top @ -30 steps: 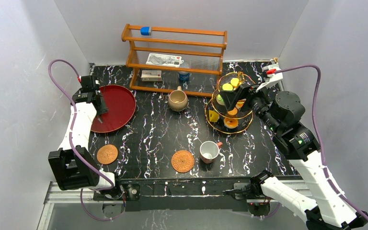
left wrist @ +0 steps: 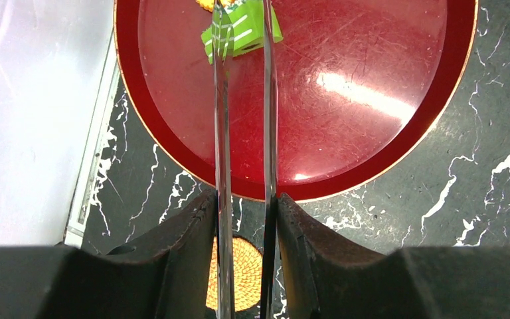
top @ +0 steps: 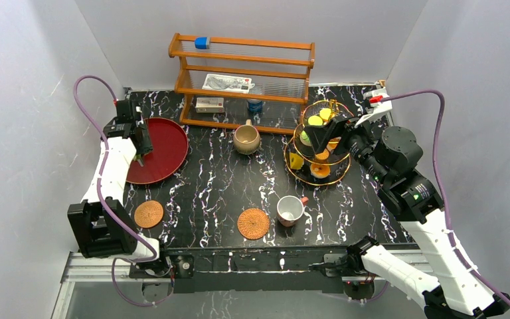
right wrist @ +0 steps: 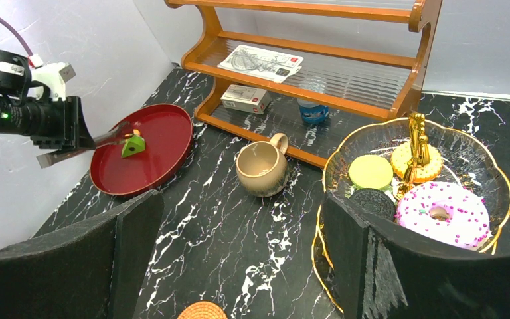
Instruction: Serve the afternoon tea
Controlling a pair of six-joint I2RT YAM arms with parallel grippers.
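In the left wrist view my left gripper is shut on metal tongs, their tips at a green cake piece with white stripes, over the red plate; an orange biscuit shows behind it. My right gripper stands open beside the two-tier gold stand, which holds a pink donut, a green macaron and dark biscuits. A beige cup stands mid-table, and a white mug stands near the front. Two woven coasters lie at the front.
A wooden shelf with boxes and a blue can stands at the back. The table between plate, cups and front coasters is clear. Walls close in on left and right.
My left arm has shifted slightly right and toward the back over the plate. The right arm and the other objects have not visibly moved.
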